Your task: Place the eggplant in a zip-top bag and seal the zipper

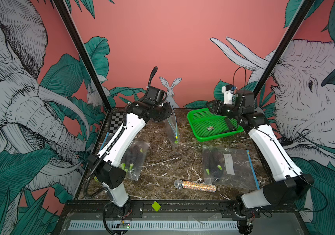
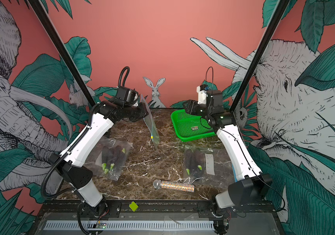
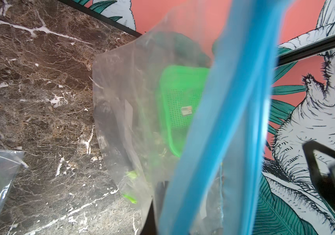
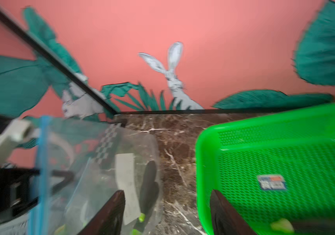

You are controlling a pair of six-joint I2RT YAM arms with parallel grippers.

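Note:
A clear zip bag with a blue zipper hangs upright from my left gripper, which is shut on its top edge. In the right wrist view a dark eggplant with a green stem shows inside that bag, beside a white label. My right gripper is part open with nothing between its fingertips, apart from the bag, over the left side of the green basket. Two more eggplants lie in the basket.
Bags with several eggplants lie at the front left and front right. A glittery cylinder lies along the front. The middle table surface is mostly clear.

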